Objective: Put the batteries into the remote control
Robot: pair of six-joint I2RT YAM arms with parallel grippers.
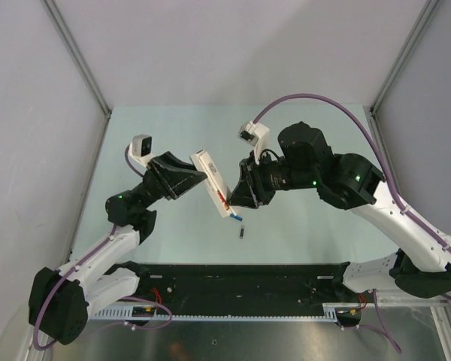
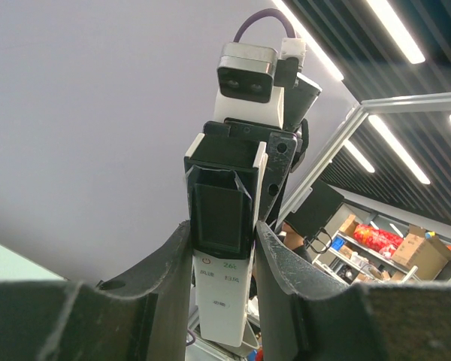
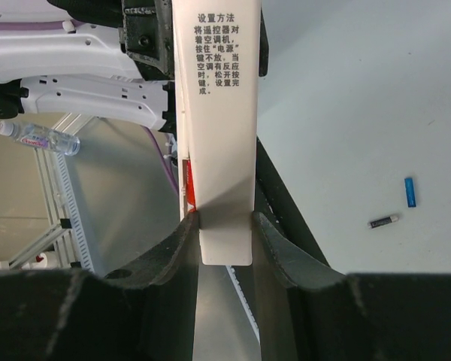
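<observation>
The white remote [image 1: 211,178] hangs tilted above the table, with my left gripper shut on it. In the right wrist view, its back [image 3: 216,135] carries printed Chinese text, and red shows inside along its left side. My right gripper has a fingertip at each edge of the remote's lower back; whether it grips is unclear. A blue battery [image 3: 410,192] and a dark battery [image 3: 383,221] lie apart on the table below.
The pale tabletop [image 1: 188,124] is clear at the back. A dark front edge [image 1: 225,289] borders it. A water bottle [image 3: 41,138] is off the table in the right wrist view.
</observation>
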